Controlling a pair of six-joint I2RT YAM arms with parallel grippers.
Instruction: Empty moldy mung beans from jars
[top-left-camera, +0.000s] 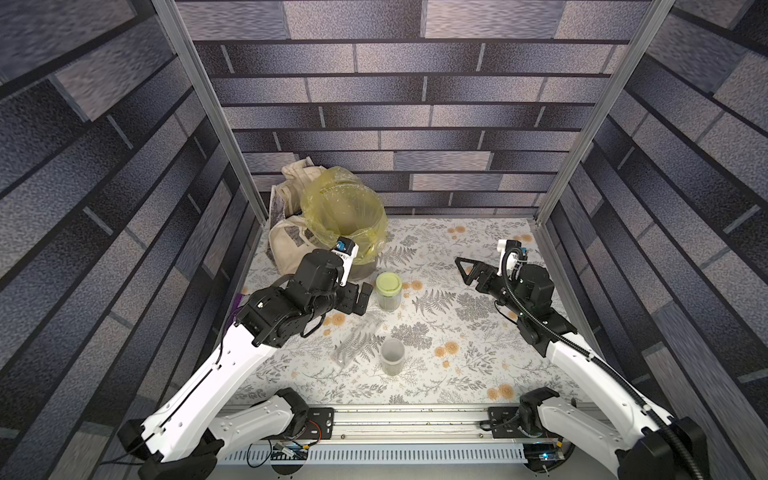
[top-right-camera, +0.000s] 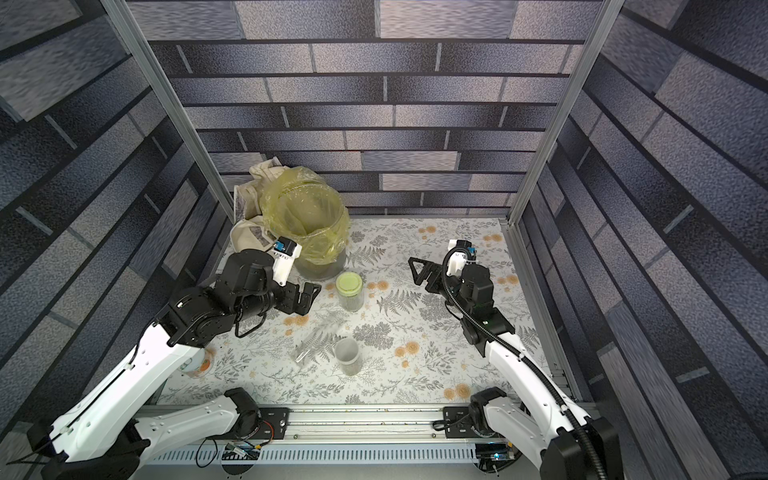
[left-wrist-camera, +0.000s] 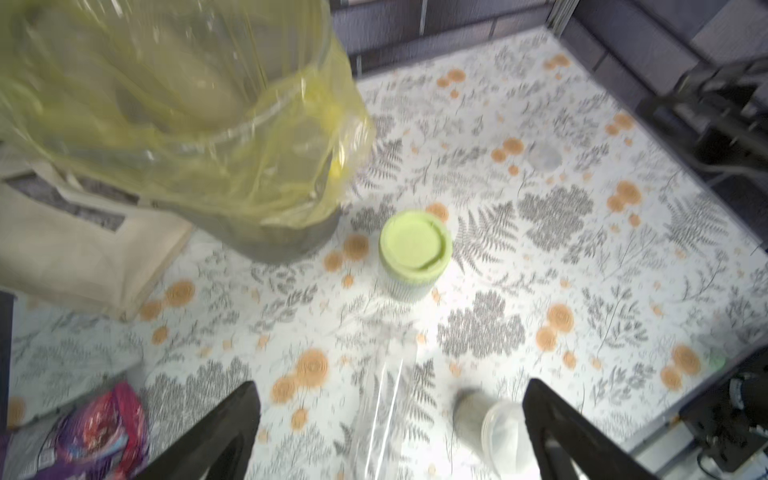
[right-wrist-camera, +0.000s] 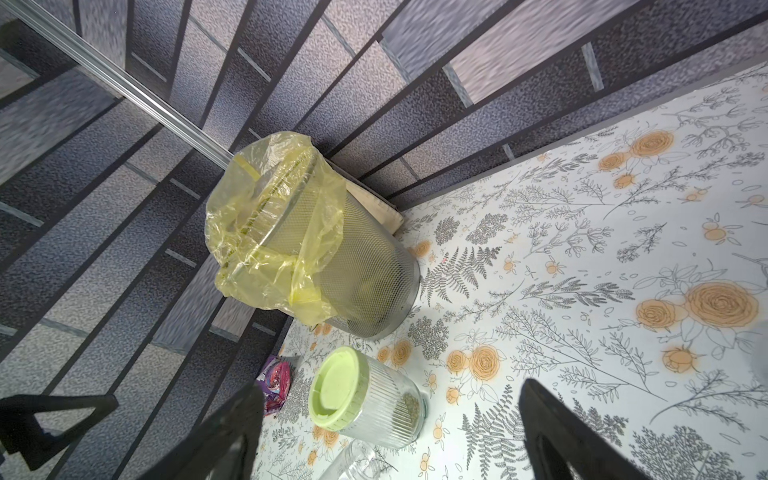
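A ribbed clear jar with a green lid (top-left-camera: 389, 291) stands upright in front of the bin; greenish matter shows near its base in the right wrist view. Closer to the front an open clear jar (top-left-camera: 392, 357) stands upright. Another clear jar (left-wrist-camera: 382, 416) lies on its side, blurred. The bin (right-wrist-camera: 372, 276), lined with a yellow bag (top-left-camera: 344, 209), is at the back left. Left of the lidded jar, my left gripper (top-left-camera: 353, 299) hangs open and empty, apart from every jar. My right gripper (top-left-camera: 472, 273) is open and empty over the right side.
A beige cloth bag (top-left-camera: 293, 244) leans beside the bin. A purple packet (left-wrist-camera: 104, 424) lies at the left, mostly behind the left arm from above. The table's right half and back right (top-left-camera: 448, 240) are clear.
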